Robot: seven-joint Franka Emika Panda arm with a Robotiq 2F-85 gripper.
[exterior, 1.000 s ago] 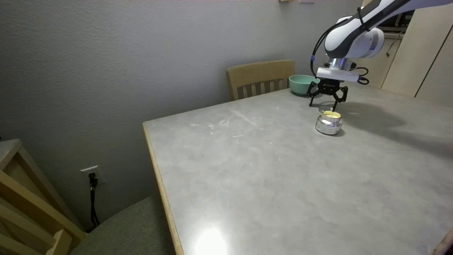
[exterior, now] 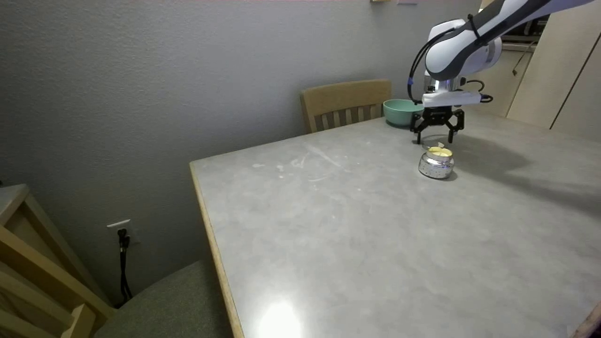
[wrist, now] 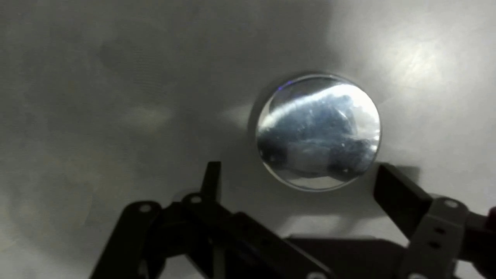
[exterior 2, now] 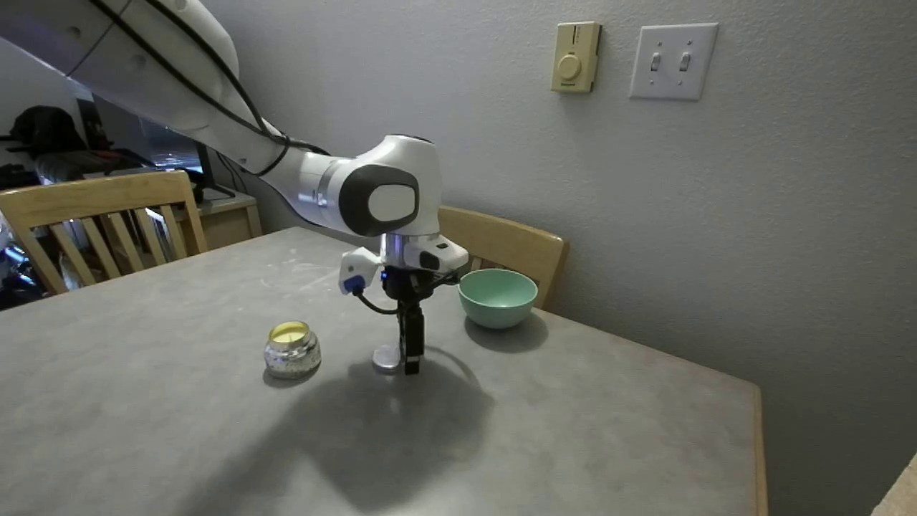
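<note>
A round, shiny silver lid (wrist: 318, 132) lies flat on the table, fully visible in the wrist view. My gripper is open close above the table, its two black fingers spread wide with nothing held. The lid sits just ahead of the fingertips, nearer the right finger (wrist: 400, 197) than the left finger (wrist: 212, 181). In exterior view 2 the lid (exterior 2: 387, 357) shows right beside the lowered gripper (exterior 2: 413, 368). A silver candle jar (exterior 2: 292, 351) with yellow wax stands upright and uncovered, apart from the lid.
A green bowl (exterior 2: 498, 297) stands near the table's wall-side edge, close to the gripper. A wooden chair (exterior: 346, 101) is pushed up behind that edge. Most of the grey table (exterior: 360, 242) is bare.
The gripper has shifted slightly right in exterior view 1 and turned from a tilted to a more level stance. Jar and bowl have stayed put.
</note>
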